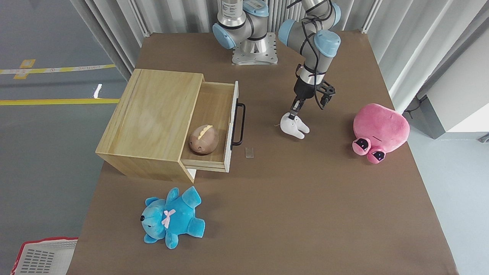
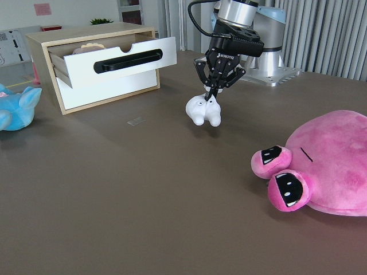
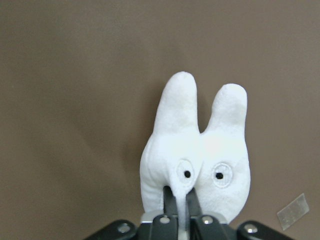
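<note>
My gripper (image 1: 292, 114) is shut on a small white plush toy (image 1: 293, 126) (image 2: 203, 112) with two long prongs and dot eyes (image 3: 225, 195), pinching it at one end over the brown table. It is right of a wooden cabinet (image 1: 146, 114), whose drawer (image 1: 213, 103) stands pulled out with a brown round plush (image 1: 204, 142) inside. In the wrist view the fingertips squeeze a fold of the white fabric.
A pink plush (image 1: 380, 126) lies to the right, a blue bear (image 1: 181, 220) at the front left. A small clear tab (image 1: 249, 152) lies near the drawer. The table's middle and front right are clear.
</note>
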